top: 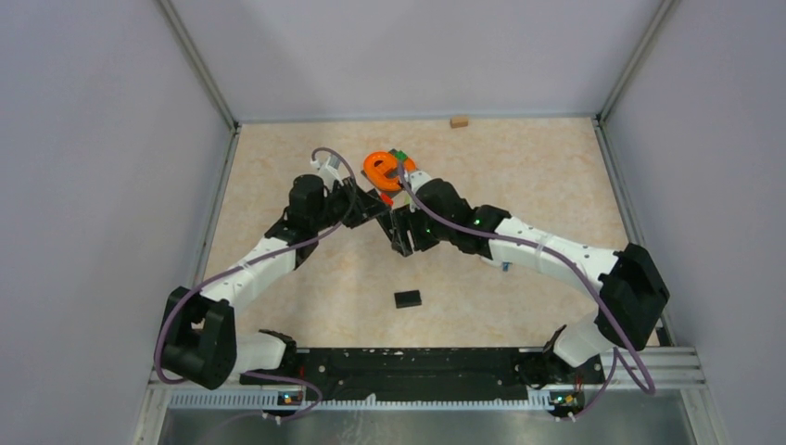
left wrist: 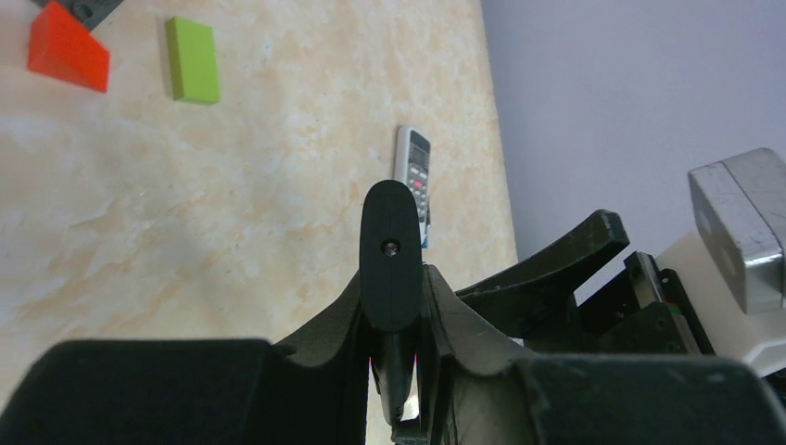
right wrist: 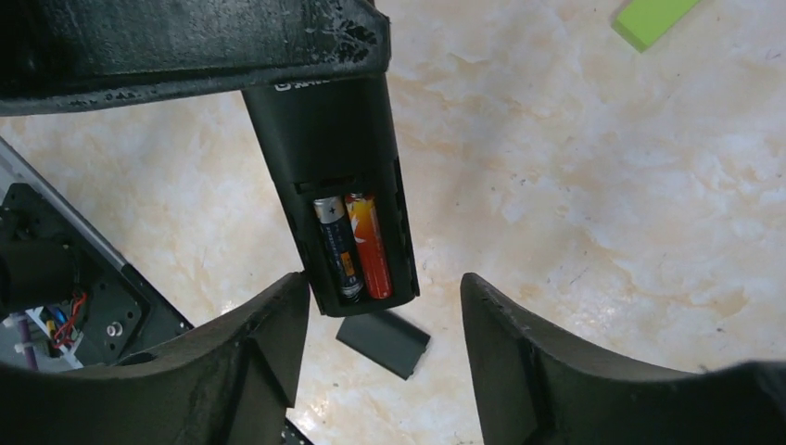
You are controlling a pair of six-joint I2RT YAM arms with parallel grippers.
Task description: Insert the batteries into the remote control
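Observation:
My left gripper [top: 375,206] is shut on the black remote [right wrist: 320,130], holding it up over the table. In the right wrist view its battery bay is uncovered, with a black battery [right wrist: 339,248] and an orange battery [right wrist: 369,243] lying side by side in it. My right gripper stands part open around the lower end of the remote, its fingertips either side of it. A flat black piece [right wrist: 380,345], apparently the cover, lies on the table below, near the front in the top view [top: 408,299].
A grey remote [left wrist: 412,162] lies to the right. An orange ring [top: 378,169], a green block [left wrist: 192,60] and a red block [left wrist: 69,51] lie behind. A small tan block [top: 459,121] is at the back. The front left is clear.

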